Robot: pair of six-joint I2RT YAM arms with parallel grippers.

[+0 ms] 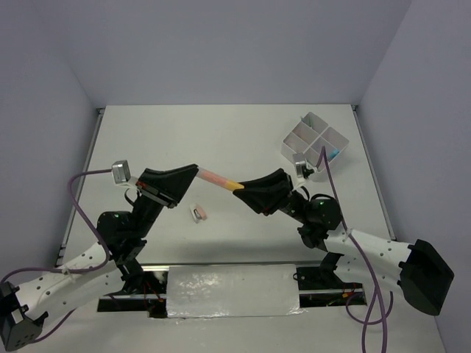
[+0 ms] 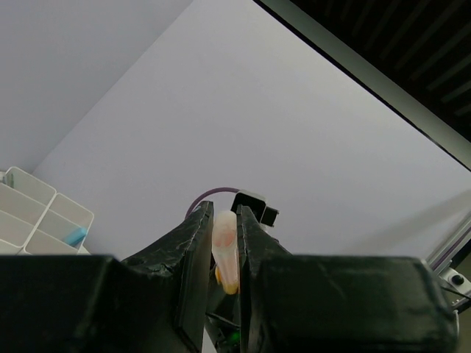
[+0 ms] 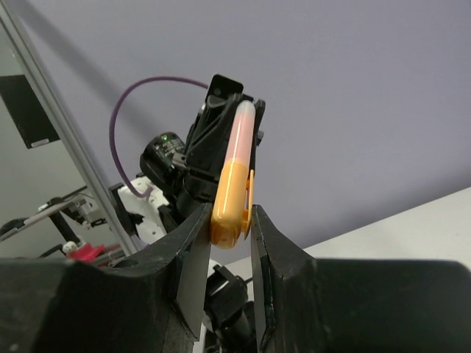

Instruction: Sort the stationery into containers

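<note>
A pink-and-yellow highlighter (image 1: 216, 178) hangs in the air between both grippers. My right gripper (image 1: 239, 191) is shut on its yellow clipped end, seen close in the right wrist view. My left gripper (image 1: 193, 172) is at the pink end. In the left wrist view that end shows just past the narrow gap between the fingertips; whether they touch it I cannot tell. A divided white container (image 1: 326, 137) stands at the back right, with a light blue item (image 2: 76, 236) in one compartment. Small pink and white items (image 1: 199, 212) lie on the table under the grippers.
The white table (image 1: 169, 132) is clear at the back left and middle. Grey walls surround it on the back and sides. The table's front edge lies just under both arms.
</note>
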